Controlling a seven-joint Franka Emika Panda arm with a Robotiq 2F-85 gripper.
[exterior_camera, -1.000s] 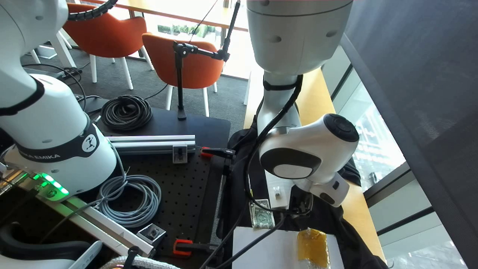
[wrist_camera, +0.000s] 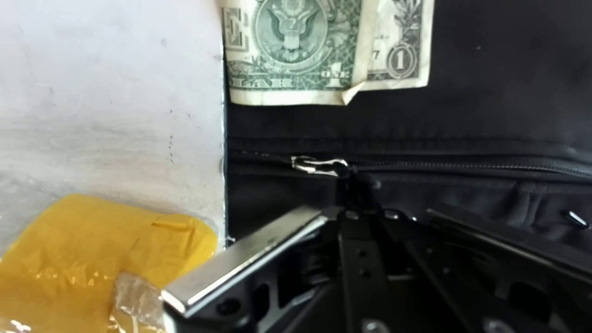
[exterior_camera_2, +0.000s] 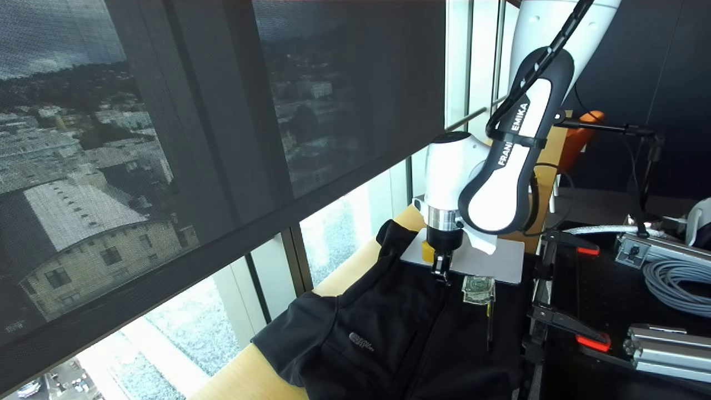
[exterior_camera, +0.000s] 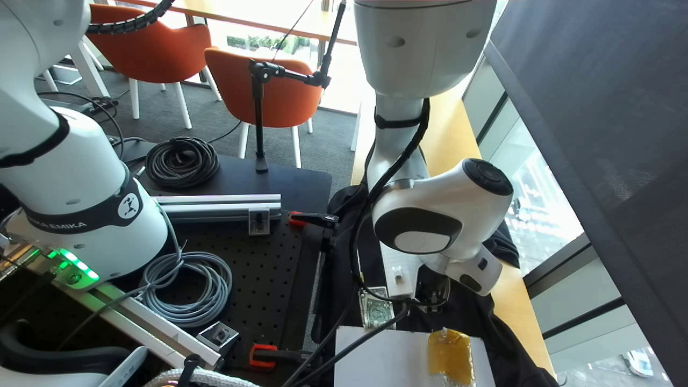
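A black jacket (exterior_camera_2: pixel 373 320) lies spread out, its zipper (wrist_camera: pixel 471 164) running across the wrist view. The silver zipper slider (wrist_camera: pixel 320 165) sits just left of my fingertips, near the edge of the white board. My gripper is down at the zipper line with its fingers shut. Its dark tips meet the right end of the slider. Whether a thin pull tab lies between them is too dark to make out. In exterior view 2 my gripper (exterior_camera_2: pixel 441 274) points straight down over the jacket, close to the cloth.
A white board (wrist_camera: pixel 111 111) adjoins the zipper, with a yellow plastic-wrapped packet (wrist_camera: pixel 105 249) on it. A dollar bill (wrist_camera: pixel 294 50) rests on the jacket beside the zipper. Clamps (exterior_camera_2: pixel 593 341) with red ends hold the dark table edge. A thin dark tool with a yellow part lies on the jacket by the dollar bill.
In exterior view 1 the arm has shifted slightly left and away from the white board. The bill, board and packet look unmoved.
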